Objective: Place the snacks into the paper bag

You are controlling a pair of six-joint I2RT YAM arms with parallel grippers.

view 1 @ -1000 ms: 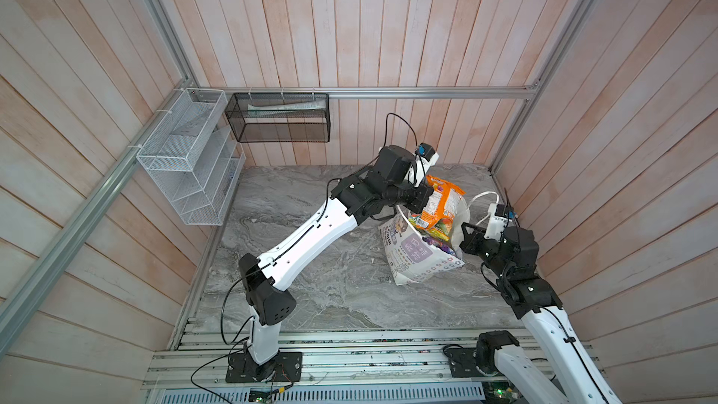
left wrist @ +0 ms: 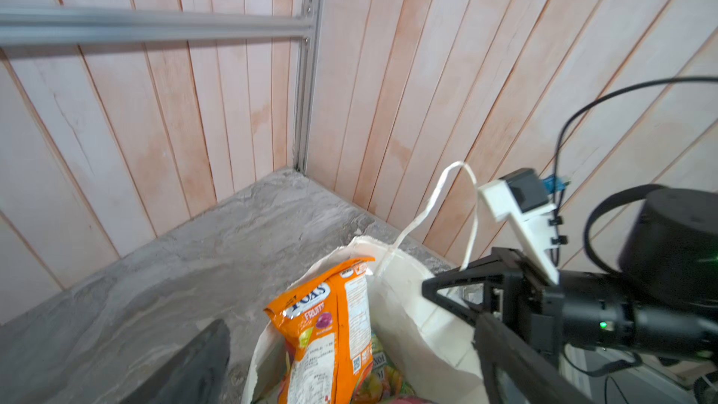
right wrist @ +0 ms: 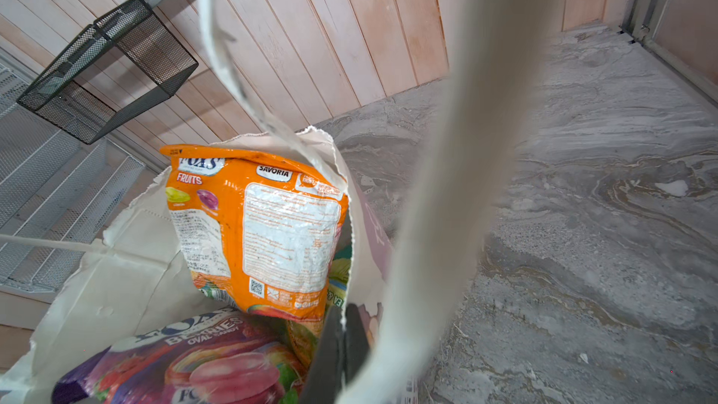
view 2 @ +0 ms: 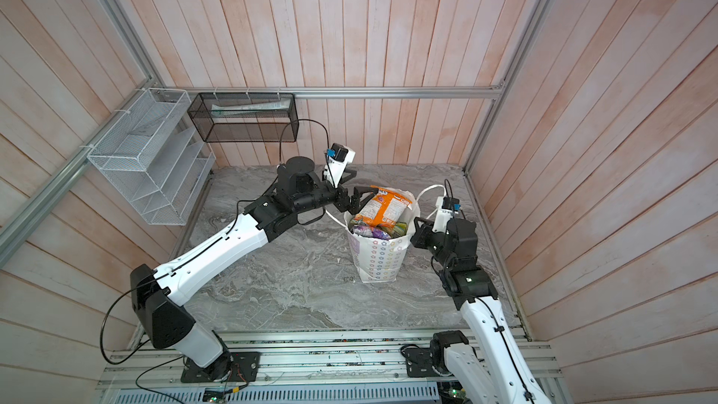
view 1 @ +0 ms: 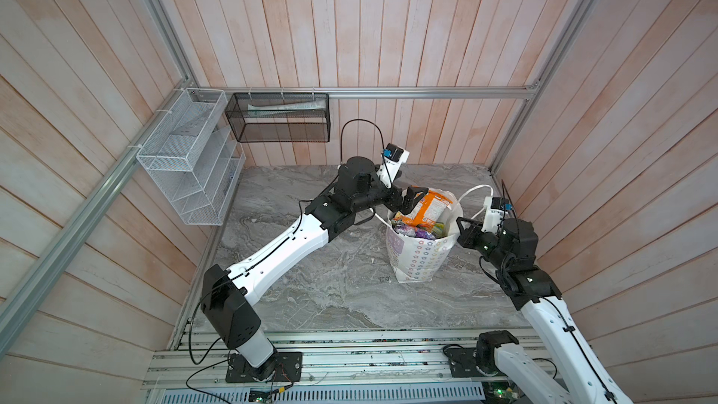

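The white paper bag (view 1: 422, 258) stands upright on the table, its mouth open. An orange Fox's Fruits candy pack (right wrist: 288, 232) rests inside, leaning up against the far wall with its top near the rim. Below it lies a purple Berries pack (right wrist: 217, 363), with green packs partly hidden. My left gripper (view 1: 413, 183) is open at the bag's left rim, nothing between its widely parted fingers. At the right side, my right gripper (view 1: 460, 226) is shut on the bag's thin rim, which runs between its fingers.
White wire shelves (view 1: 190, 157) stand at the left, and a black mesh basket (view 1: 278, 131) hangs on the back rail. The marble-patterned table (view 1: 336, 291) is bare around the bag. A white bag handle (right wrist: 463, 142) crosses close before the right wrist camera.
My left gripper has let go of the orange pack and moved left and back. The pack has settled lower, and the bag has straightened up. My right arm has stayed nearly still.
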